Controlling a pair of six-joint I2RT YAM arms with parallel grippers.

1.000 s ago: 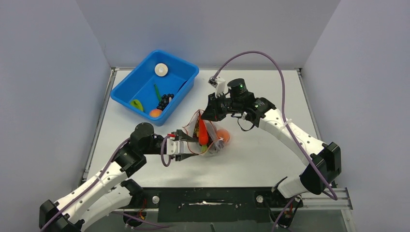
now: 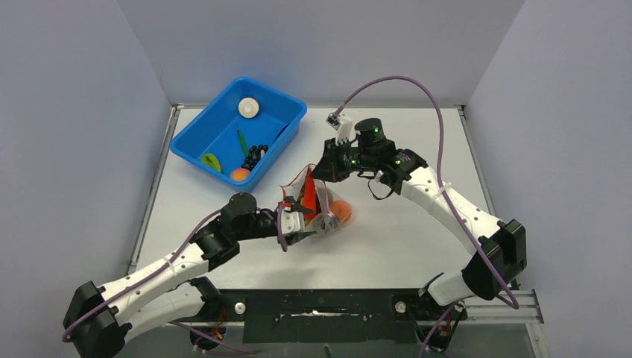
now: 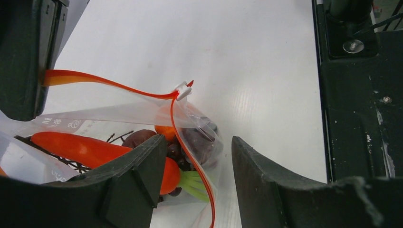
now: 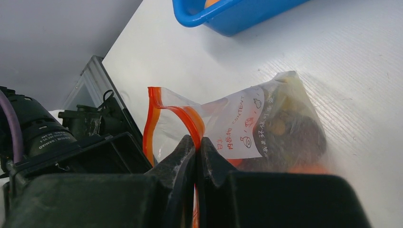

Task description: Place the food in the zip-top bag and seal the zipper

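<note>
The clear zip bag (image 2: pixel 335 224) with orange zipper strips sits upright and gaping, holding a carrot (image 3: pixel 81 147), dark grapes and other round food; white slider (image 3: pixel 183 90) sits at a corner of the zipper (image 3: pixel 114 84). My right gripper (image 2: pixel 319 176) is shut on the bag's top edge, the orange strip running between its fingers. My left gripper (image 2: pixel 302 224) stands open at the bag's near corner, one finger on each side of the hanging zipper strip below the slider.
The blue bin (image 2: pixel 194 142) at back left holds grapes, an orange fruit, a white round item and green pieces. The table (image 2: pixel 414 239) is clear to the right and in front; grey walls border it.
My left gripper has moved rightward onto the bag's near corner and turned somewhat. The right gripper has moved slightly toward the back with the bag's edge.
</note>
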